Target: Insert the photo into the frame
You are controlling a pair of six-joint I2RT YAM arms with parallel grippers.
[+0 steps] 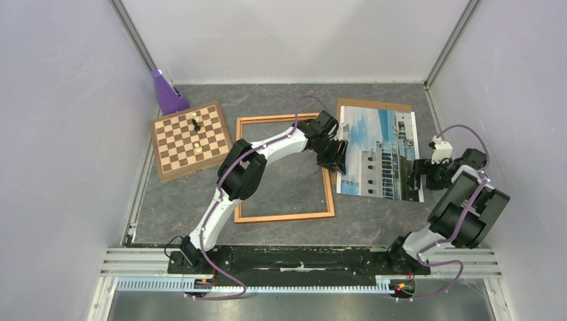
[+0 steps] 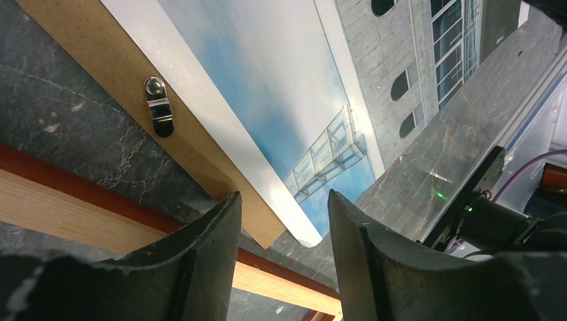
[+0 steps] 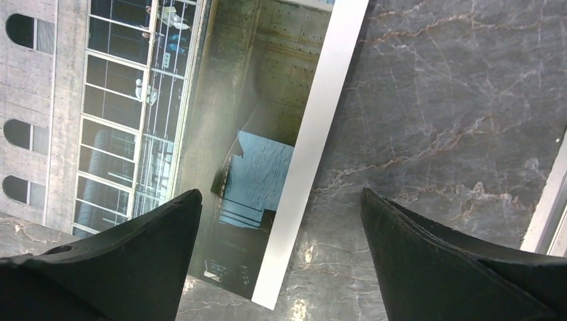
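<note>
The photo (image 1: 378, 154), a print of a concrete building and sky with white borders, lies on a brown backing board (image 1: 374, 103) right of the empty wooden frame (image 1: 284, 216). My left gripper is over their left edge, fingers apart, near the white border and board corner; a metal clip (image 2: 160, 107) sits on the board. My right gripper stands open at the photo's right edge, the white border (image 3: 294, 207) between its fingers but not gripped.
A chessboard (image 1: 187, 140) with a few pieces and a purple object (image 1: 167, 93) are at the left. White walls enclose the grey work surface, with clear floor below the photo.
</note>
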